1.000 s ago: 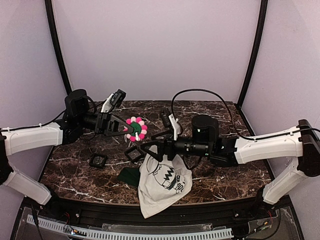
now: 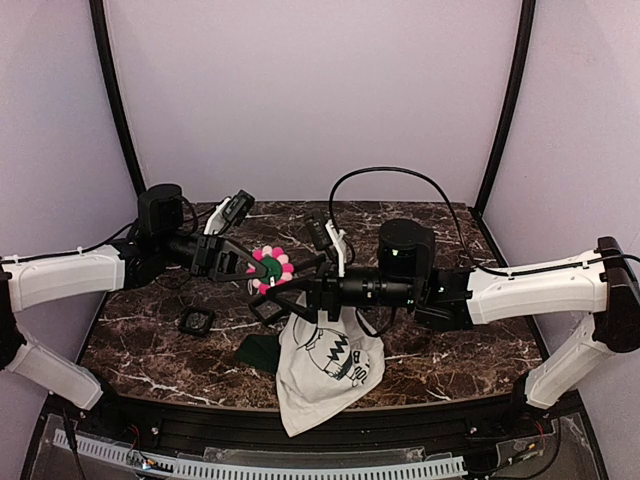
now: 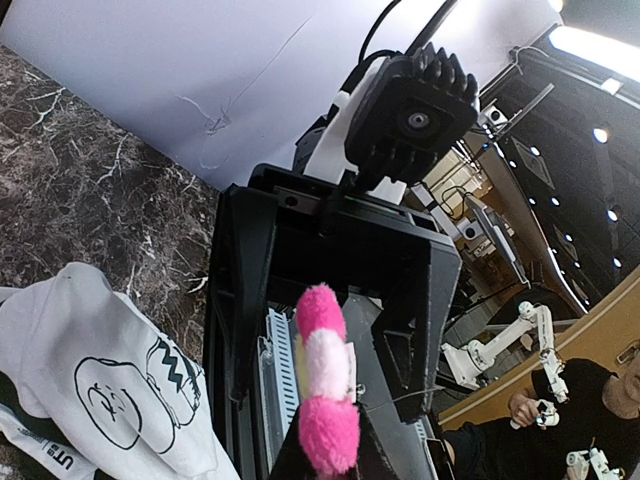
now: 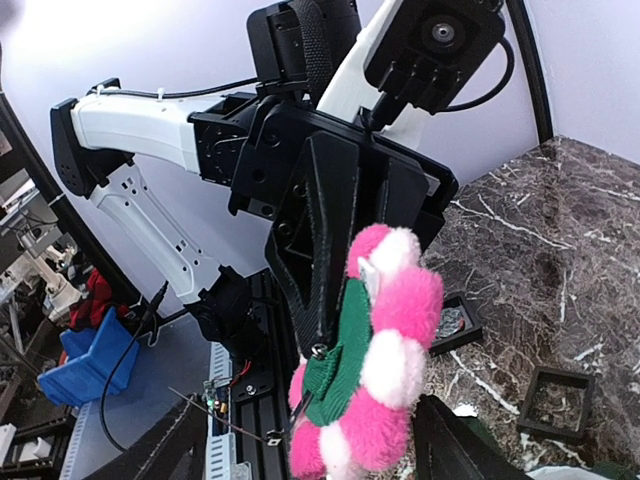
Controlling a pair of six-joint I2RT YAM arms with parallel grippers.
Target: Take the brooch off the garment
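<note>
The flower brooch (image 2: 287, 268) has pink and white plush petals and a green back. My left gripper (image 2: 264, 270) is shut on its green back, holding it above the table. In the right wrist view a thin metal pin (image 4: 230, 424) sticks out from behind the flower (image 4: 398, 310). My right gripper (image 2: 284, 284) is part open, its black fingers (image 4: 172, 447) on either side of the flower's lower part; whether they touch it cannot be told. The white garment (image 2: 318, 385) with a cartoon print lies on the table below, apart from the brooch.
A small black square frame (image 2: 197, 321) lies on the dark marble table at left. Another black frame (image 4: 558, 403) lies near the garment. Dark green cloth (image 2: 260, 352) shows beside the garment. The back of the table is clear.
My right gripper has moved left, up to the brooch. The left gripper still holds the flower, now slightly lower and tilted a little. The garment lies as before.
</note>
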